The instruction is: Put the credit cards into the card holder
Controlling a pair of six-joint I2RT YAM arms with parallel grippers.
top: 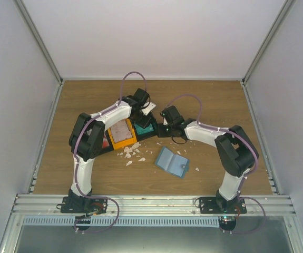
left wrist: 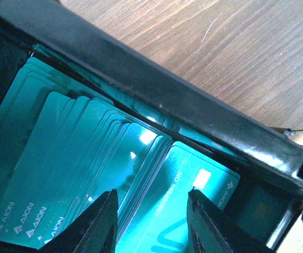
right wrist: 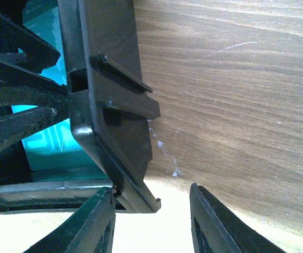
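Observation:
Teal cards [left wrist: 67, 153] lie fanned in a black container [left wrist: 156, 79], seen closely in the left wrist view. My left gripper hangs open over these cards, nothing held between its fingers. My right gripper is at the black container's corner, its fingers apart, in the right wrist view. In the top view both grippers meet around that container. A pale blue-grey card holder [top: 171, 162] lies open on the table in front of them.
An orange tray [top: 132, 140] with pale contents and one with red contents stand to the left. Small white scraps [top: 129, 163] lie before them. The table's back and right are clear.

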